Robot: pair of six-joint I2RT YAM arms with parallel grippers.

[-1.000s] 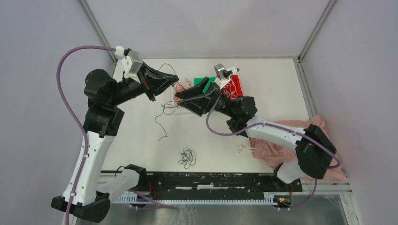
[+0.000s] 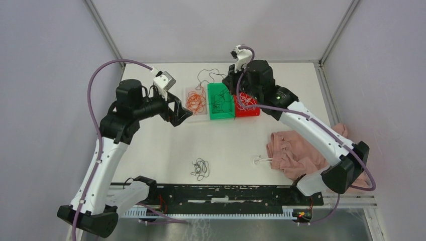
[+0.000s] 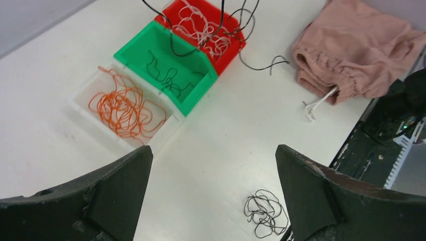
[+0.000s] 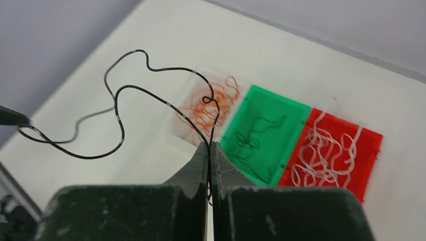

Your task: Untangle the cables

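A thin dark cable (image 4: 119, 116) hangs from my right gripper, which is shut on it over the bins; the strand runs between the fingertips and loops out to the left. In the left wrist view loose lengths of this cable (image 3: 255, 67) dangle over the green and red bins. My left gripper is open, its fingers wide apart with nothing between them. It hovers left of the bins in the top view. A second dark cable (image 2: 200, 169) lies coiled near the table's front edge.
In a row stand a white bin (image 3: 172, 123) with orange cables, a green bin (image 3: 200, 95) with dark cables, and a red bin (image 4: 372, 160) with pale cables. A pink cloth (image 2: 294, 150) and white cord (image 2: 262, 159) lie at right. Bare table surrounds the front coil.
The left gripper has let go of the cable and opened, turning downward. My right gripper has closed on the cable and moved back and right, carrying it over the bins.
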